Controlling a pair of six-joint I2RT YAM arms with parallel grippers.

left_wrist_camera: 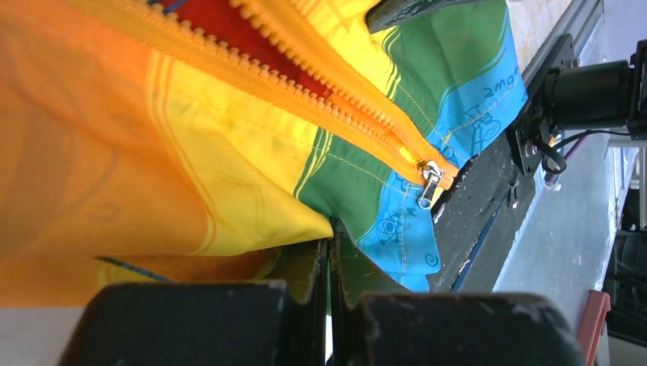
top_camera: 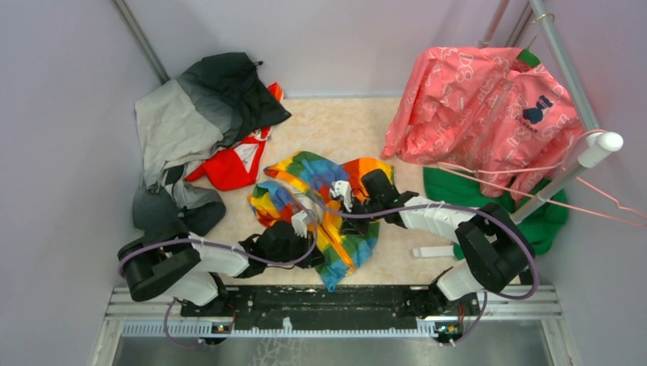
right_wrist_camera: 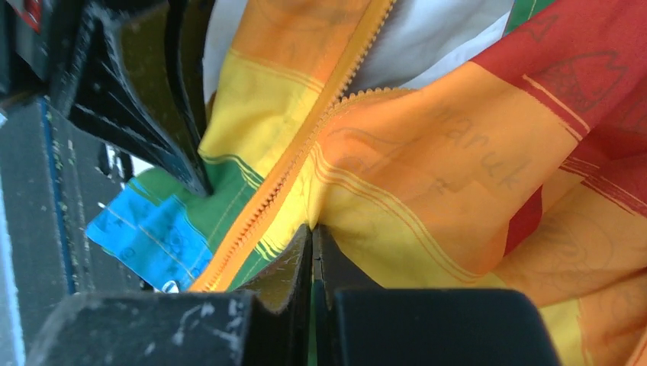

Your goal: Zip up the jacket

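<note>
The rainbow-striped jacket (top_camera: 313,168) lies at the table's centre, its orange zipper (left_wrist_camera: 366,114) open in a V that narrows toward the bottom hem, where the metal slider (left_wrist_camera: 429,179) sits. My left gripper is shut at a yellow fold beside the zipper; whether fabric is between its tips is hard to tell. My right gripper is shut at yellow-orange cloth beside the zipper edge, higher up the jacket, with a crease at its tips; any pinched fabric is hidden.
Grey and red garments (top_camera: 191,107) are piled back left. A pink jacket (top_camera: 481,107), green cloth (top_camera: 450,191) and a white pole rack (top_camera: 591,152) stand right. The back middle is clear.
</note>
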